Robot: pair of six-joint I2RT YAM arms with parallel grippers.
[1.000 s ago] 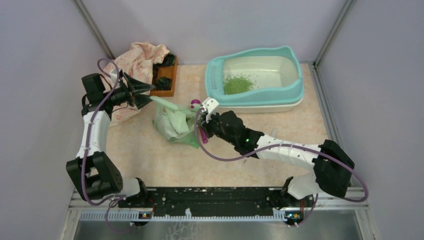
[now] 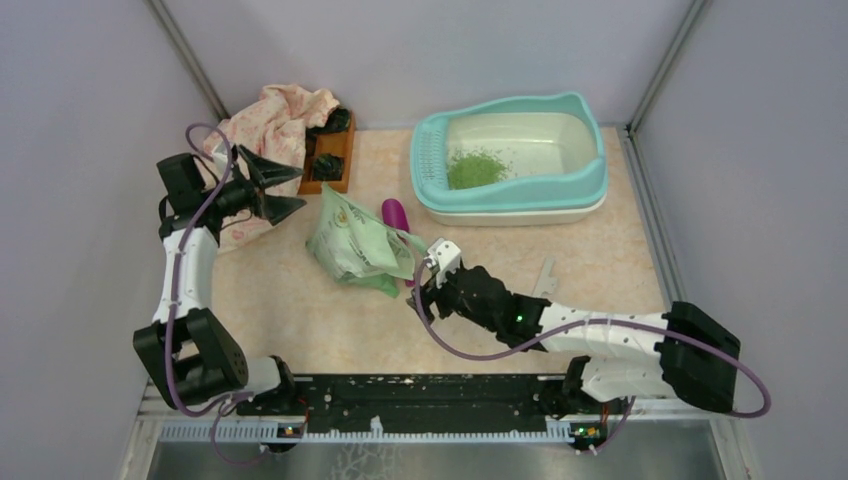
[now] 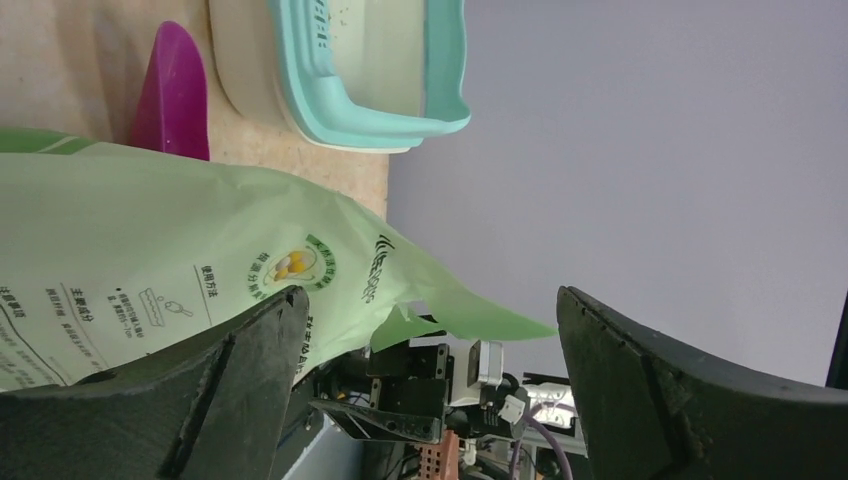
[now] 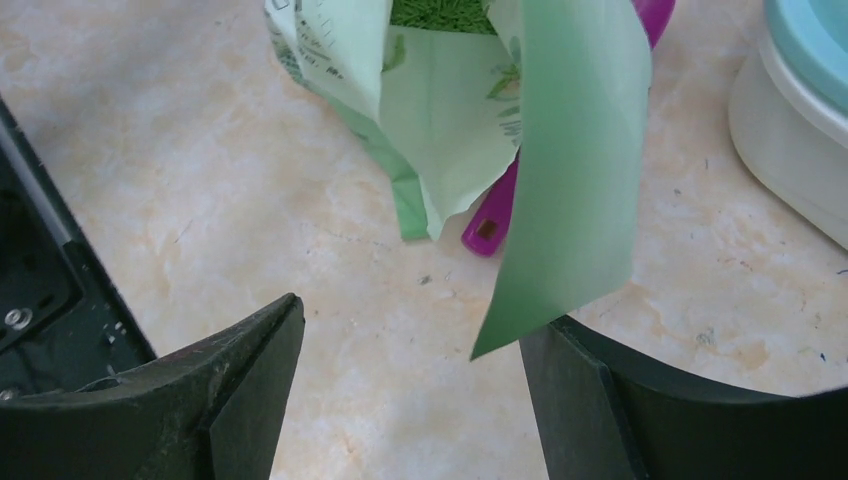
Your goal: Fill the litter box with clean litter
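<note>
The green litter bag lies crumpled mid-table, green litter showing inside its mouth in the right wrist view, partly over a purple scoop. The turquoise litter box stands at back right with some green litter in one end. My left gripper is open and empty, above and left of the bag. My right gripper is open at the bag's right lower side; in the right wrist view a bag flap hangs in front of its right finger.
An orange tray with black bundles and a pink patterned cloth lie at back left. A light flat item lies under the right arm. The front of the table is bare.
My right gripper has moved toward the front, away from the bag's top. The bag's upper edge, raised earlier, lies lower now. The left arm shifted slightly leftward.
</note>
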